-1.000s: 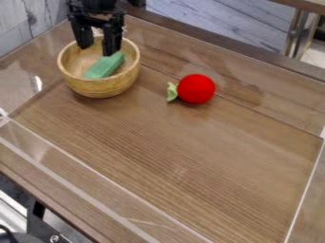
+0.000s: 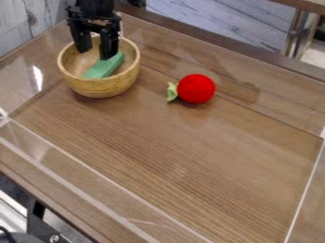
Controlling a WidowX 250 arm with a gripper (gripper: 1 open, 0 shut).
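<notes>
A round wooden bowl [image 2: 99, 85] stands at the upper left of the table, holding an elongated green object [image 2: 105, 66]. My black gripper [image 2: 94, 47] reaches down from the top edge over the back of the bowl, open, its fingers inside or just above it; whether they touch the green object is unclear. A red round object [image 2: 196, 88] with a small green part at its left lies to the right of the bowl.
The wooden table [image 2: 178, 171] is bare across the front and right. A ledge or shelf edge [image 2: 292, 6] shows at the top right, and a pale wall is at the upper left.
The gripper has shifted slightly within the top of the bowl. The green object and bowl look nearly the same, with the red object unmoved.
</notes>
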